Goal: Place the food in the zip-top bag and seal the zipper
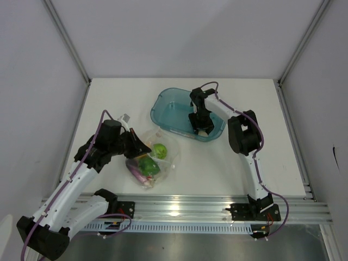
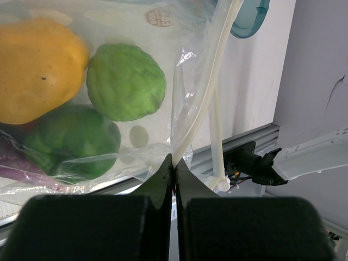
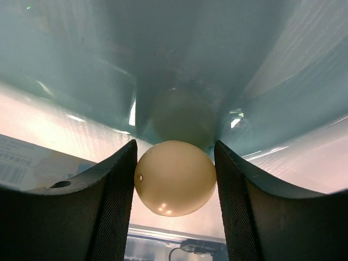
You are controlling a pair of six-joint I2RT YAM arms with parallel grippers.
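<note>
My left gripper is shut on the rim of the clear zip bag (image 1: 171, 157), which holds a yellow food item (image 2: 38, 65), a pale green round one (image 2: 125, 81), a darker green one (image 2: 76, 141) and a purple one (image 1: 138, 174). In the blue bin (image 1: 168, 109), my right gripper has its fingers either side of a round beige food item (image 3: 175, 179); whether they grip it firmly I cannot tell.
The bin sits at the back centre of the white table (image 1: 114, 95), right of the bag. Table space is clear at back left and front right.
</note>
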